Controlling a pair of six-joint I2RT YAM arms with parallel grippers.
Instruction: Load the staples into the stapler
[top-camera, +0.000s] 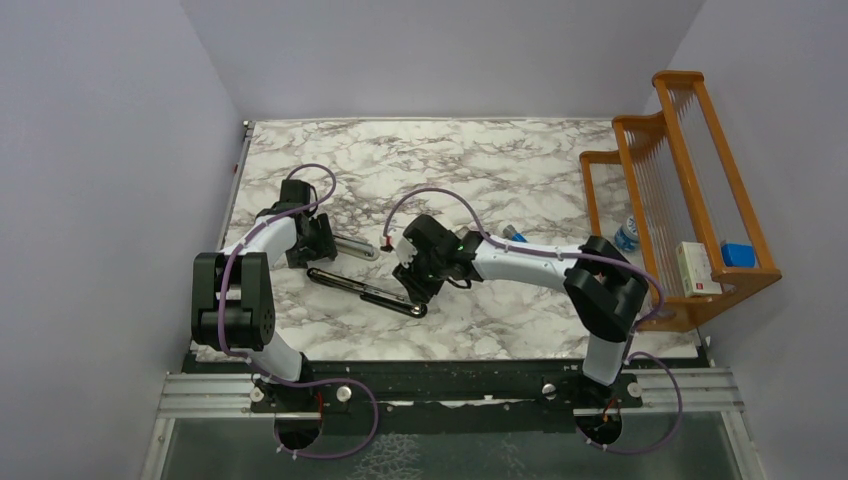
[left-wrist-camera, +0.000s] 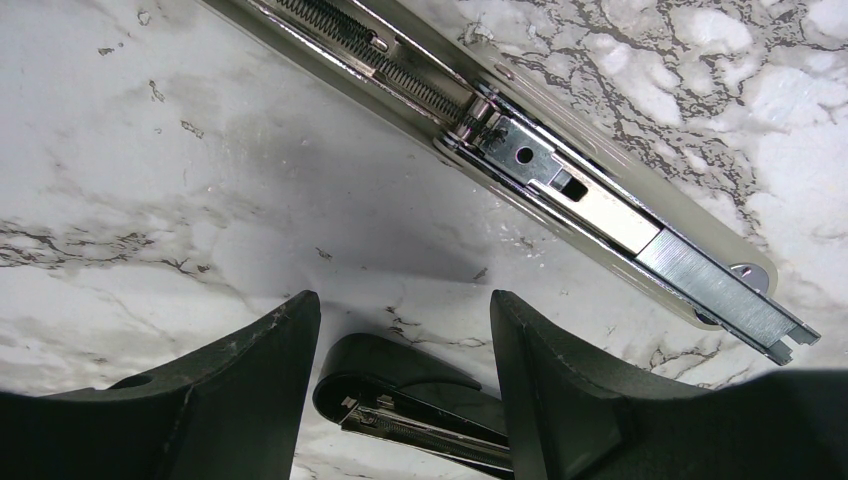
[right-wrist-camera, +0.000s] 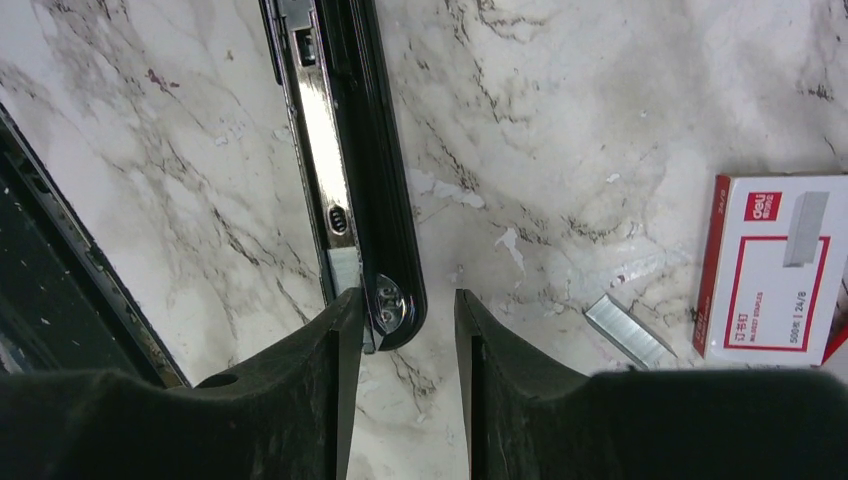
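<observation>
A black stapler (top-camera: 340, 282) lies opened out flat across the front left of the table. In the right wrist view, silvery staples (right-wrist-camera: 345, 268) sit at the end of its metal rail. Beside that end my right gripper is open, one finger overlapping the stapler's tip in view, with nothing gripped. Behind it rests a grey stapler (left-wrist-camera: 400, 75), also opened, with a staple strip (left-wrist-camera: 712, 285) at its rail's end. My left gripper stands open over the table near both staplers, holding nothing. A loose staple strip (right-wrist-camera: 628, 332) lies on the marble.
A red and white staple box (right-wrist-camera: 765, 265) lies behind the loose strip. At the right edge of the table is a wooden shelf (top-camera: 655, 125) holding a few items. A small blue thing (top-camera: 514, 234) lies behind the right arm. The back of the table is clear.
</observation>
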